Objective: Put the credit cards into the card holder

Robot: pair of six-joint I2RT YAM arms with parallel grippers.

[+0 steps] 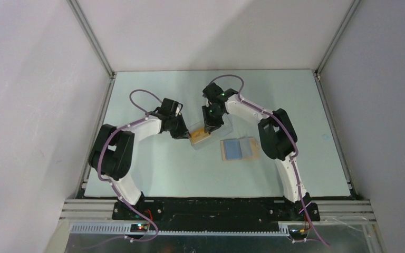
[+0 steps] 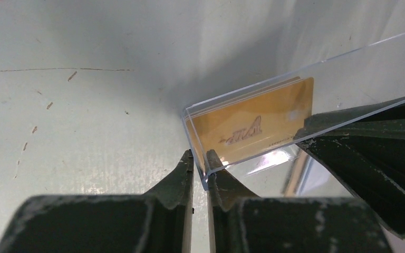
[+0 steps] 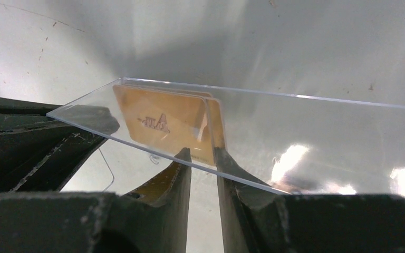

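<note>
A clear card holder [image 2: 369,63] with gold cards [image 2: 253,116] inside sits mid-table. My left gripper is shut on the holder's end wall in the left wrist view. My right gripper is over the holder's long side, fingertips slightly apart at the cards, seen through the clear plastic in the right wrist view. Whether anything is between them is hard to see. In the top view, a blue card [image 1: 232,149] and a pale card [image 1: 246,148] lie on a tan piece just front-right of the holder.
The white table [image 1: 163,168] is clear at the front and along both sides. Both arms meet near the centre, close to each other over the holder.
</note>
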